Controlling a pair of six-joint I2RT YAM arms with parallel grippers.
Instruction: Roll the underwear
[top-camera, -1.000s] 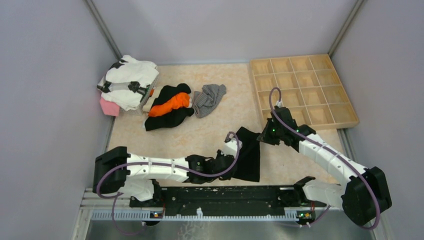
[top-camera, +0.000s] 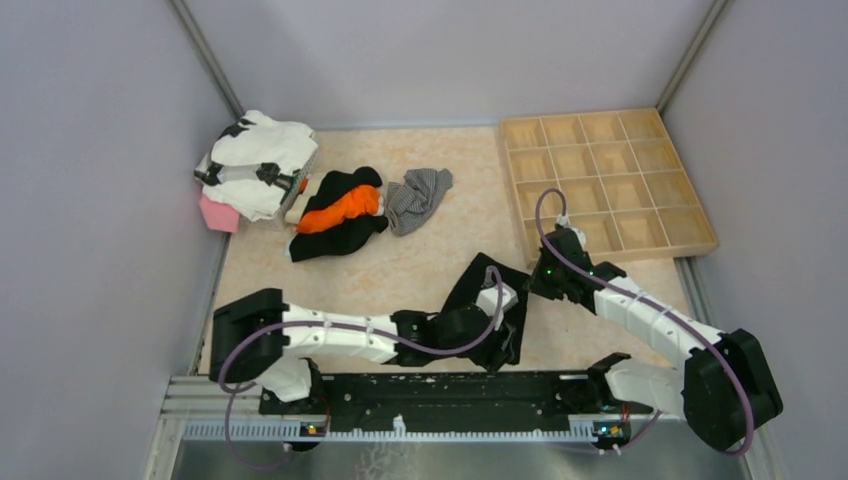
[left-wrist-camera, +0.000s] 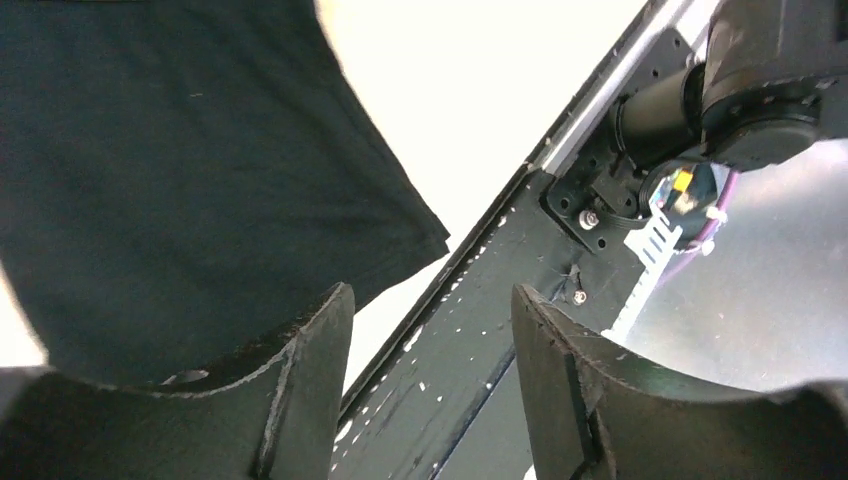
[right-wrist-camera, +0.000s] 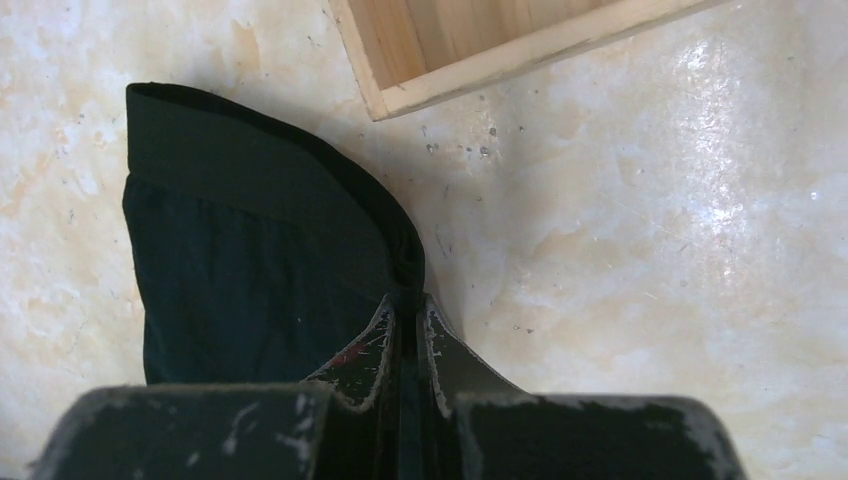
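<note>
The black underwear (top-camera: 475, 280) lies on the table front centre, partly under my arms. In the right wrist view its top edge is folded over in a band (right-wrist-camera: 230, 150); my right gripper is shut on the fabric at that band's right end. My left gripper hangs over the front part of the underwear (left-wrist-camera: 230, 200), near the table's front edge, its fingers apart with nothing seen between them but the view below.
A wooden grid box (top-camera: 655, 190) stands just behind the right gripper. Grey cloth (top-camera: 420, 195), black and orange garments (top-camera: 340, 210) and a basket of white cloths (top-camera: 255, 160) lie back left. The middle left table is clear.
My left gripper has moved right and slightly toward the front over the underwear. My right gripper has shifted slightly right and forward, with the fabric's corner following it.
</note>
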